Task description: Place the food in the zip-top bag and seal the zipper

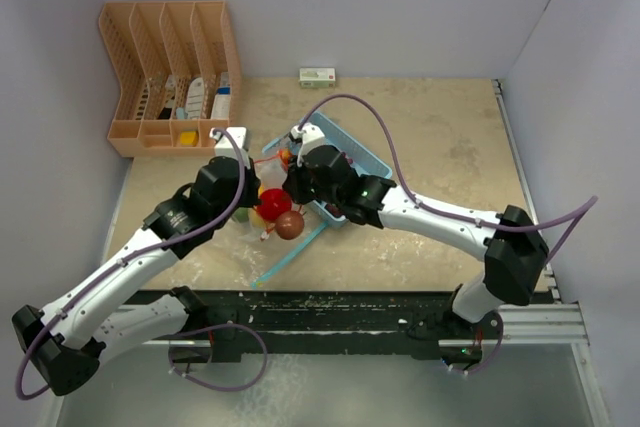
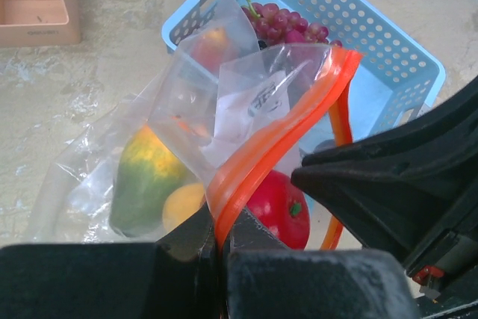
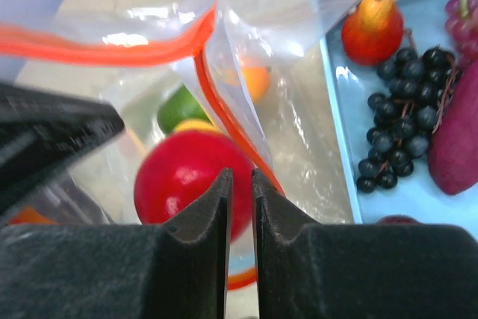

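Note:
The clear zip top bag (image 2: 187, 121), with its orange zipper edge, stands spread open. My left gripper is shut on one side of that edge. Inside lie a green-yellow fruit (image 2: 146, 181), a yellow-orange fruit (image 2: 183, 203) and a red fruit (image 3: 198, 173). At the bag's mouth my right gripper has its fingers close together with a narrow gap; no food shows between them, and whether they pinch something is unclear. Just below it in the top view is a round reddish-brown item (image 1: 290, 225), apart from the fingertips and hidden in both wrist views.
A blue basket (image 2: 396, 50) behind the bag holds red grapes (image 2: 284, 26), black grapes (image 3: 407, 113) and more produce. A peach-coloured divided rack (image 1: 120, 137) stands at the back left. On the right the table (image 1: 445, 162) is clear.

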